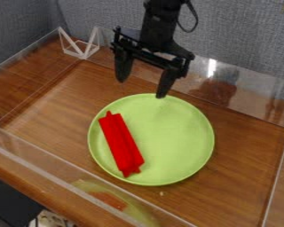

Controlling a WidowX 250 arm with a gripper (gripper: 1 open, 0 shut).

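Note:
A red elongated object (pixel 121 142) lies lengthwise on the left part of a round green plate (pixel 169 149), which rests on the wooden floor of the work area. My black gripper (pixel 142 82) hangs above the back edge of the plate, its two fingers spread wide apart, with nothing visible between them. It is apart from the red object, farther back.
Clear low walls (pixel 241 95) bound the wooden surface (pixel 43 102). A white wire frame (pixel 79 46) stands at the back left. The wood left and right of the plate is bare. Something pale green and orange lies beyond the front wall.

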